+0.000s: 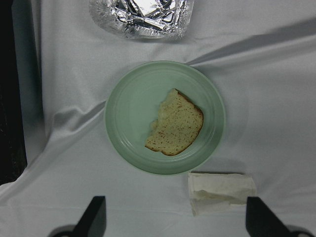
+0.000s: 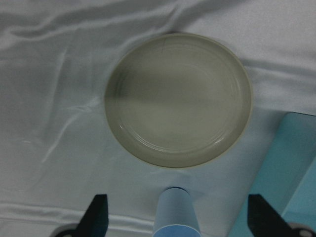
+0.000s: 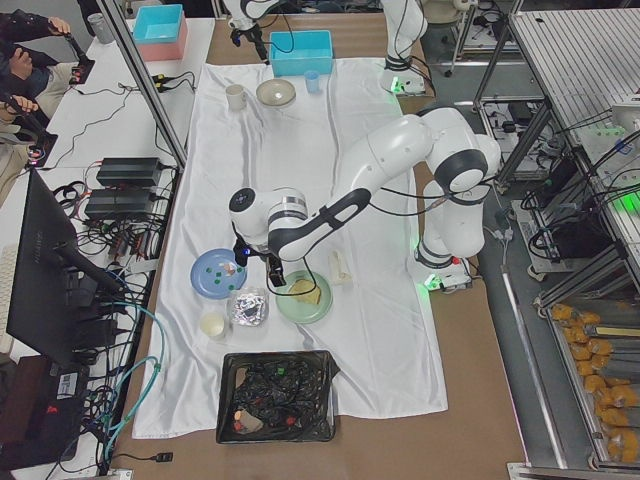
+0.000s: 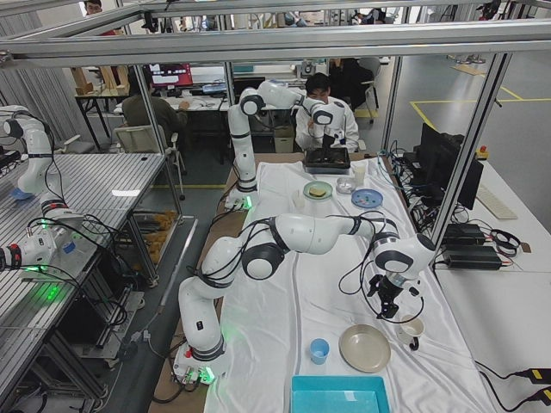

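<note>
My left gripper (image 3: 262,270) hangs open above the green plate (image 1: 131,138), which holds a bread slice (image 1: 175,126). A folded napkin (image 1: 219,187) lies beside that plate, a foil tray (image 1: 140,17) on its other side. My right gripper (image 4: 383,303) is open and empty, above the far end of the cloth near an empty beige plate (image 2: 177,98). A blue cup (image 2: 175,212) and blue bin (image 4: 340,396) stand by that plate. A blue plate (image 3: 210,275) with small pieces sits left of the green plate in the camera left view.
A black lined bin (image 3: 270,430) sits at the cloth's end, near a cream cup (image 3: 212,325). A mug (image 4: 411,329) stands beside the beige plate. The middle of the cloth (image 3: 280,160) has free room. Monitors and cables flank the table.
</note>
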